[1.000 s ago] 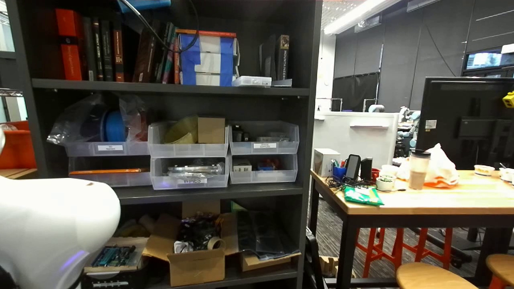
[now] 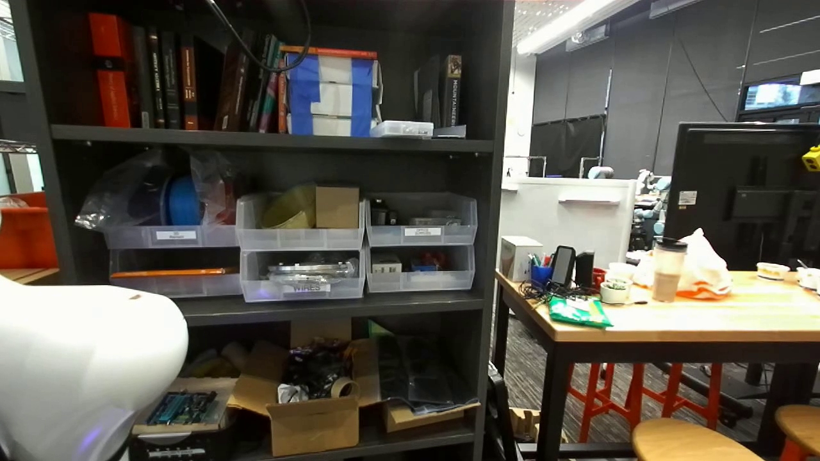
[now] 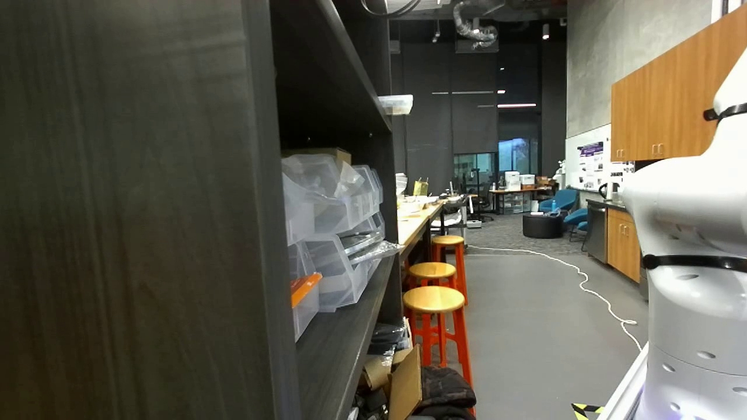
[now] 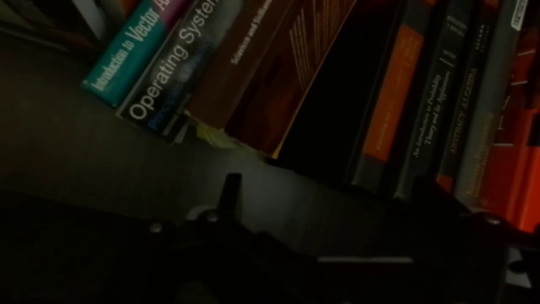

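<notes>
In the dark wrist view my gripper stands open, its two fingers wide apart and nothing seen between them. Beyond it is a row of books on the shelf. An orange-and-black book (image 4: pixel 395 91) and the Introduction to Probability book (image 4: pixel 430 111) stand to the right. To the left lean a brown book (image 4: pixel 238 66), the Operating Systems book (image 4: pixel 172 76) and the teal Introduction to Vector book (image 4: pixel 124 55). A dark gap separates the brown book from the orange-and-black one. Neither exterior view shows the gripper.
The black bookcase (image 2: pixel 269 139) also holds a blue-and-white box (image 2: pixel 334 96) beside the books and clear bins (image 2: pixel 302 288) below. White arm links show at left (image 2: pixel 84 346). A cable (image 2: pixel 265 68) hangs before the top shelf. A dark book stands right of the small white case (image 2: pixel 401 129).
A blue item at the top edge of exterior view 1 has gone out of sight. The hanging cable has risen slightly, and the white arm link has shifted a little left.
</notes>
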